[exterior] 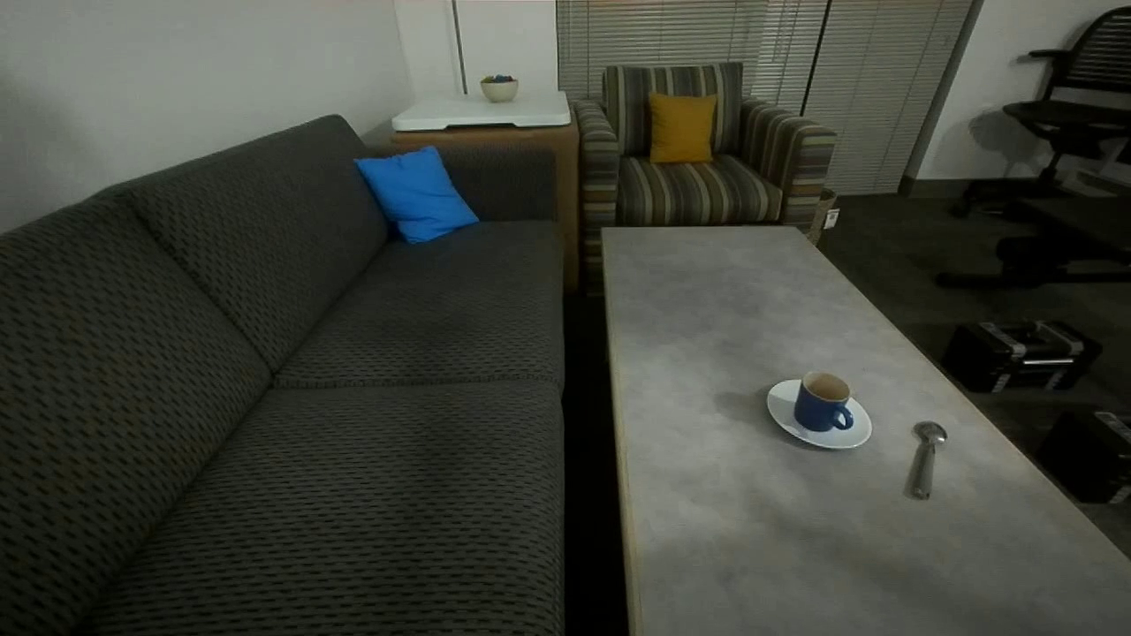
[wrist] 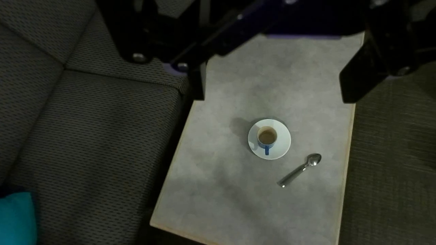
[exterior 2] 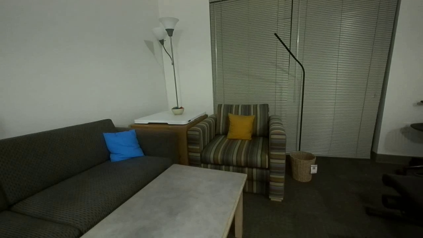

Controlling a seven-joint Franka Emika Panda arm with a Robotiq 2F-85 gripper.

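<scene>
On the grey coffee table (exterior: 710,318) a blue cup (exterior: 821,405) stands upright on a white saucer (exterior: 782,413), its inside tan. Beside the saucer lies a metal spoon (exterior: 925,461), bowl end toward the far side. The wrist view looks down on the same blue cup (wrist: 267,137), white saucer (wrist: 282,147) and spoon (wrist: 299,170). My gripper spreads wide open at the top of that view, high above the table, with nothing between its fingers. Neither exterior view shows the arm.
A grey sofa (exterior: 456,445) with a blue pillow (exterior: 419,194) runs along the table's left side. Past its far end sits a striped armchair (exterior 2: 238,152) with a yellow pillow (exterior 2: 241,127). Black cases (exterior: 1020,355) rest on the floor at right. Most of the tabletop is bare.
</scene>
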